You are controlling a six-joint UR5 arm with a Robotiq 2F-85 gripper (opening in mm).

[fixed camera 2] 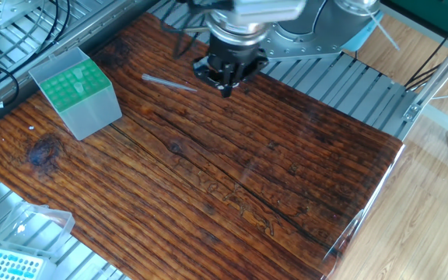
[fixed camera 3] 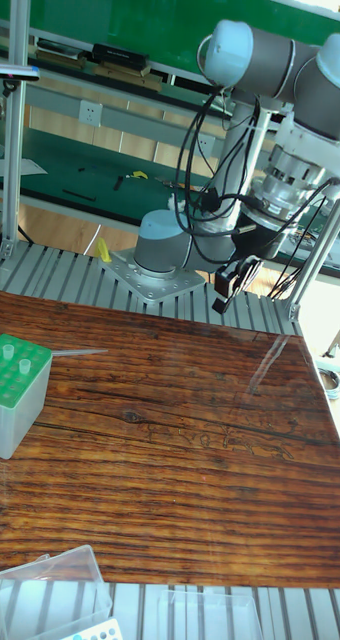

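Observation:
A thin clear pipette [fixed camera 2: 169,82] lies on the brown wooden board [fixed camera 2: 232,179], near its back edge; in the other view the pipette [fixed camera 3: 81,352] shows just right of the tip box. My black gripper [fixed camera 2: 225,87] hangs above the back of the board, to the right of the pipette and apart from it. Its fingers are seen edge-on and look close together, so how far they stand apart is unclear. From the other side the gripper [fixed camera 3: 226,299] is high at the back right. Nothing shows between its fingers.
A translucent box [fixed camera 2: 92,117] with a green rack top holds a couple of tips at the board's left. A clear lid [fixed camera 2: 41,225] and a white tray with blue spots [fixed camera 2: 10,264] lie off the front-left edge. The board's middle and right are bare.

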